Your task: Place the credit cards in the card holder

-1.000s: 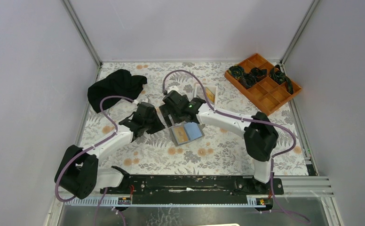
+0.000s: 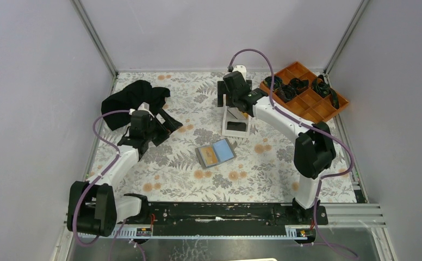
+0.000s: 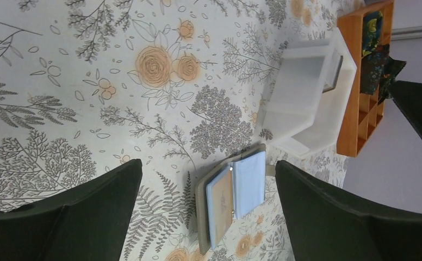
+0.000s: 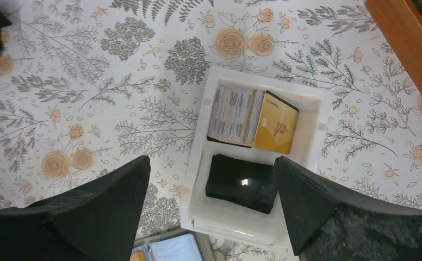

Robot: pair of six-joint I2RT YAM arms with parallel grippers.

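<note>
The card holder (image 2: 216,153) lies at the middle front, a yellow card in its left side and a light blue one in its right. Behind it is a white box (image 4: 198,152) holding a stack of cards (image 4: 234,115), a yellow card (image 4: 275,122) and a black item (image 4: 240,182). My right gripper hangs open above this box, nothing between its fingers. My left gripper (image 2: 162,123) stands open left of the holder, also empty.
A wooden compartment tray (image 2: 312,106) with dark bundles is at the back right. A black cloth (image 2: 122,103) lies at the back left. The front right of the table is clear.
My right gripper has moved from beside the holder back and to the right, over the white box. My left gripper has drawn away to the left.
</note>
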